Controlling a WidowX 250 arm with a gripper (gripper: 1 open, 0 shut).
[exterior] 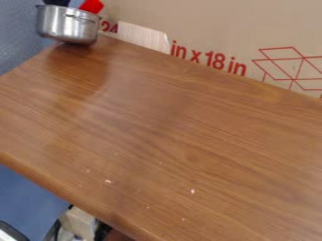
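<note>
A steel pot (67,26) is at the far left corner of the wooden table (176,141), at the top of the camera view. A dark shape (55,3) and a red object (92,6) show just behind or over it, cut by the frame's top edge. I cannot make out my gripper's fingertips or tell whether it is holding the pot.
A cardboard box (233,28) with red print runs along the back of the table, with a pale torn patch on it to the right of the pot. The rest of the tabletop is clear apart from small specks. Blue fabric lies past the left edge.
</note>
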